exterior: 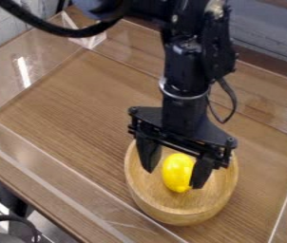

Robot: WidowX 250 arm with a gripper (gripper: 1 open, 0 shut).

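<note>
My black gripper point(177, 150) hangs over a wooden bowl point(172, 211) in the lower middle of the camera view, its fingers spread open on either side above a yellow object point(178, 173). The yellow object lies inside the bowl, partly hidden by the gripper; whether the fingers touch it I cannot tell.
The wooden table point(57, 104) is clear to the left and behind. A pale wall point(263, 28) stands at the back left. A black cable lies at the lower left edge.
</note>
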